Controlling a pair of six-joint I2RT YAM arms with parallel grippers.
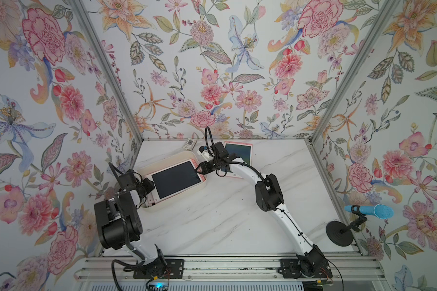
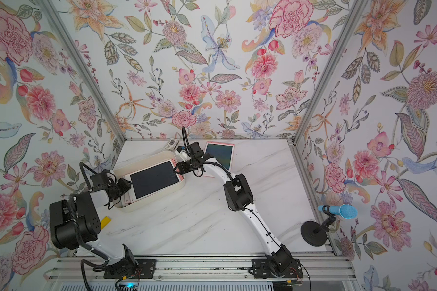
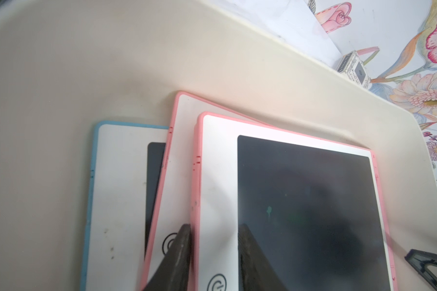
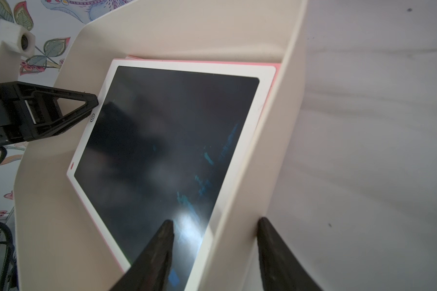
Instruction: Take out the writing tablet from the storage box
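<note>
In the cream storage box [image 3: 106, 63] lies a stack of writing tablets. The top tablet [image 3: 306, 194], pink-edged with a dark screen, overlaps a second pink-edged tablet [image 3: 179, 160] and a blue-edged tablet [image 3: 116, 208]. My left gripper is part open at the stack's left end, its fingers on either side of the top tablet's left edge; one finger is close against the pink side. At the box's right end my right gripper is shut on the box wall, one finger [image 4: 155, 252] inside over the tablet screen, the other outside.
Behind the right arm another pink-edged tablet [image 1: 239, 151] lies on the table. A small white device [image 1: 189, 144] sits behind the box. A blue lamp-like object on a black stand [image 1: 339, 233] is at the right. The table's middle front is clear.
</note>
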